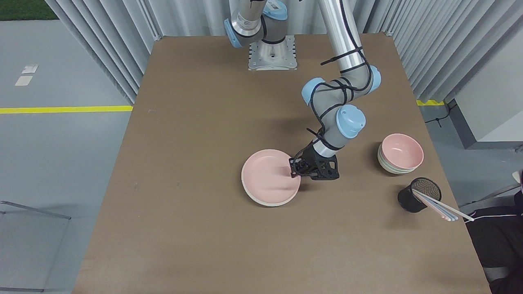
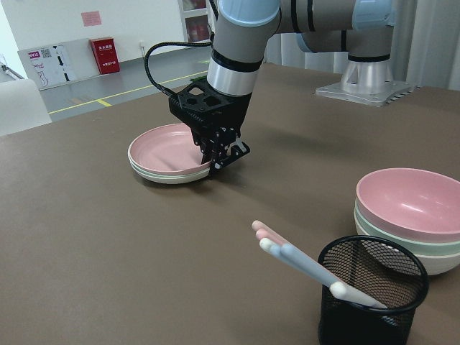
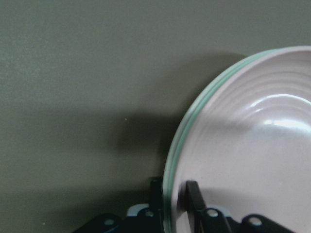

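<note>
A stack of plates, pink on top with green and white rims beneath, lies on the table left of centre. My black gripper is low at the stack's edge, on the side toward the bowls in the front view. In the wrist view one finger is outside the stacked rims and the other inside the pink plate, with the rims between them; whether they grip the rims I cannot tell. In the left view the fingertips are down at the plate's rim, partly hidden by the plate.
Stacked bowls, pink on top, stand at the right. In front of them is a black mesh cup with several pale chopsticks leaning out of it. The table is clear to the left and front.
</note>
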